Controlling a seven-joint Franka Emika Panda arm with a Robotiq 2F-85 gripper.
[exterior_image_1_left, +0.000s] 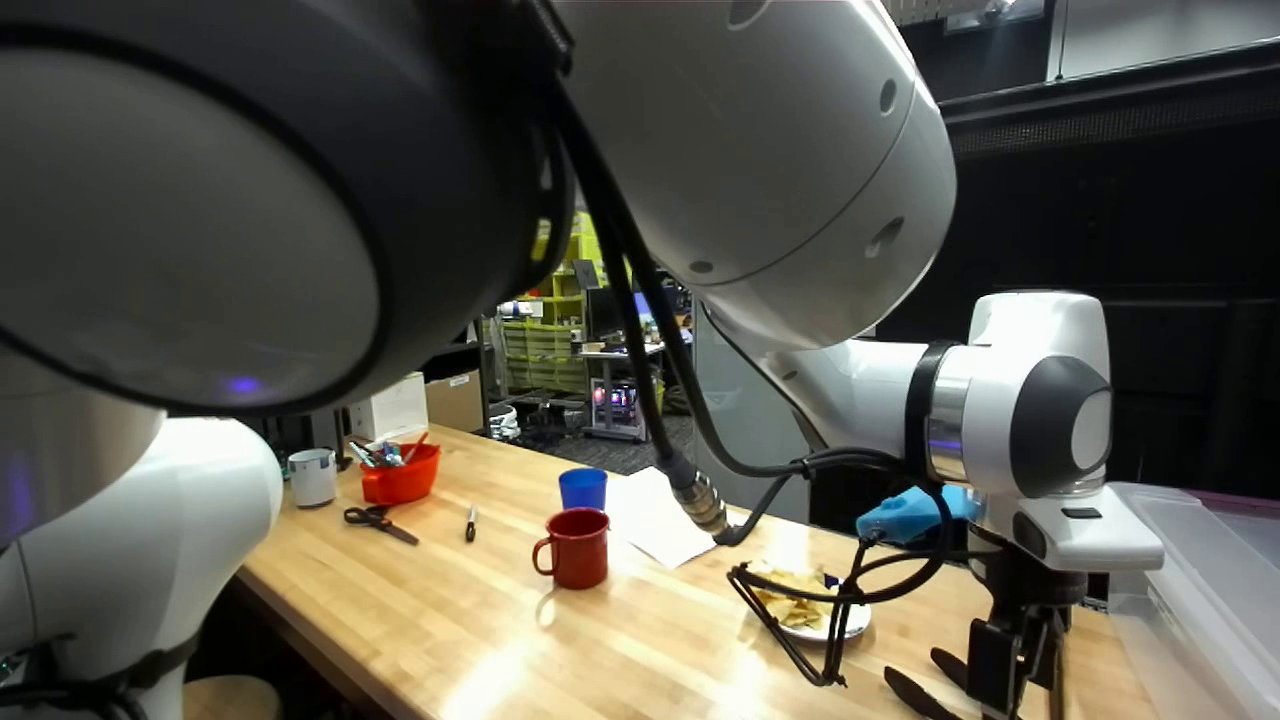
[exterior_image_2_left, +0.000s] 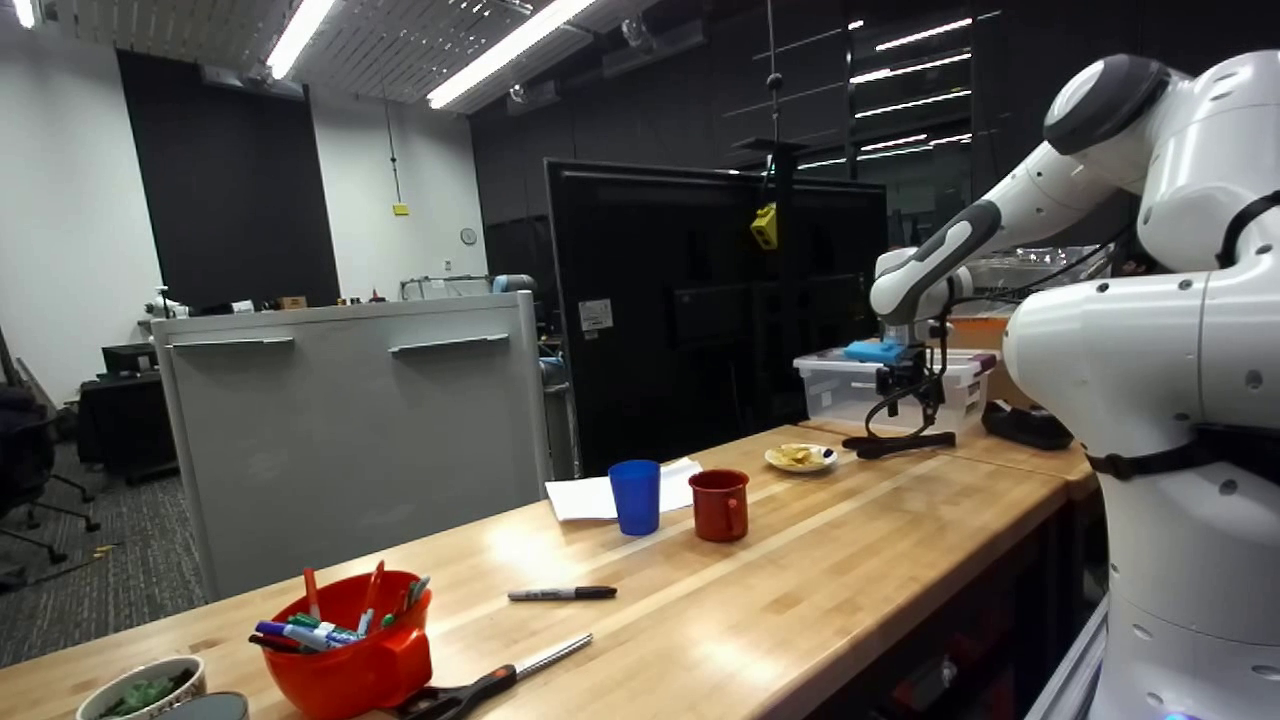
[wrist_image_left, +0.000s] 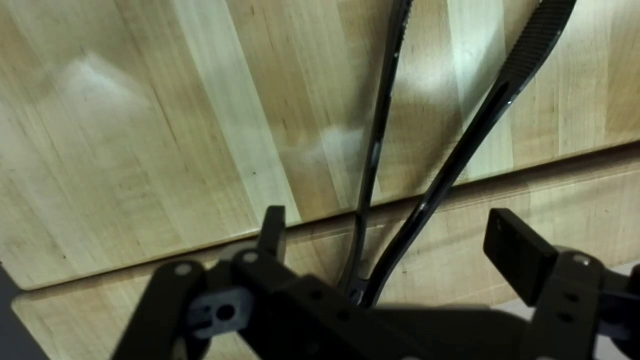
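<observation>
Black tongs (wrist_image_left: 429, 198) lie on the wooden table, their two arms spread and the joined end toward the gripper in the wrist view. My gripper is open above them, one finger on each side, with the hinge end of the tongs between the fingers but apart from both. In exterior view 2 the gripper (exterior_image_2_left: 908, 406) hangs just over the tongs (exterior_image_2_left: 897, 444). A plate of chips (exterior_image_2_left: 800, 457) sits beside the tongs. The gripper's fingertips are partly cut off at the bottom of exterior view 1.
A clear plastic bin (exterior_image_2_left: 840, 386) stands close behind the gripper. Along the table are a red mug (exterior_image_2_left: 720, 504), a blue cup (exterior_image_2_left: 636, 497), a marker (exterior_image_2_left: 561, 593), scissors (exterior_image_2_left: 492, 684) and a red pen container (exterior_image_2_left: 360, 672). A seam between table sections (wrist_image_left: 504, 178) runs under the tongs.
</observation>
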